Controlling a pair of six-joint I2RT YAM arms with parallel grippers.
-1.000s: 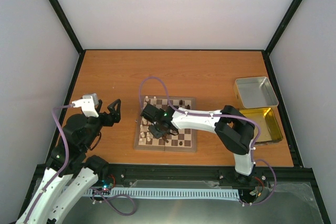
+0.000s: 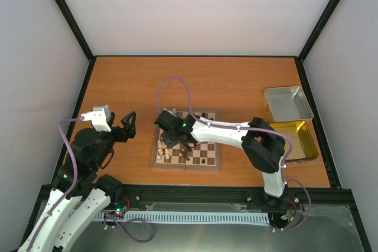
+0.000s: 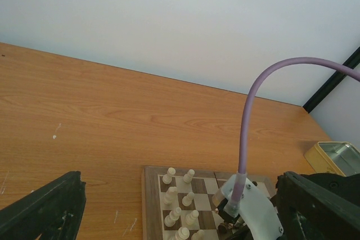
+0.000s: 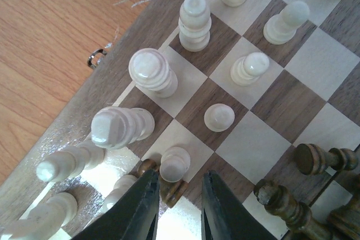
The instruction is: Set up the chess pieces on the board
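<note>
The chessboard [image 2: 207, 163] lies mid-table, partly under my right arm. On it stand white pieces along the left part and several dark pieces. In the right wrist view, my right gripper hangs just below a short white piece [image 4: 174, 166]; its two fingers are close together, and whether they hold anything is unclear. A brown piece [image 4: 171, 194] lies beside that white piece, partly hidden. Dark pieces [image 4: 312, 158] lie at the right. My left gripper stands open, off to the left of the board, with nothing between its fingers.
A silver tray [image 2: 286, 104] and a gold tray [image 2: 295, 151] sit at the table's right side. The back of the table [image 2: 130, 75] is clear.
My right gripper and its wrist have shifted slightly left and toward the back over the board, its cable loop rising. The left arm is unchanged.
</note>
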